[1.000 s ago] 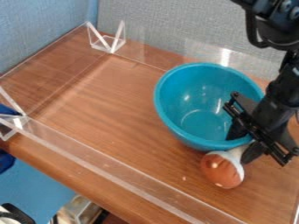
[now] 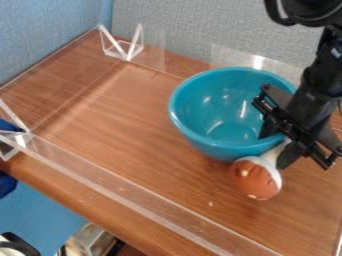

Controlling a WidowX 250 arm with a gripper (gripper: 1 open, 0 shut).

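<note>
My black gripper (image 2: 297,135) reaches down from the top right at the right side of a turquoise bowl (image 2: 201,110). It is shut on a white object with a round orange-brown end (image 2: 253,180), which hangs low just in front of the bowl and partly against it. Which part of it the fingers grip is partly hidden.
The wooden table (image 2: 100,120) is clear to the left of the bowl. Clear plastic rails and white corner brackets (image 2: 123,48) border it. A grey textured wall stands behind, and assorted objects lie off the table at the lower left.
My gripper and the held object have shifted slightly up, with small changes in their tilt. The bowl has moved a little.
</note>
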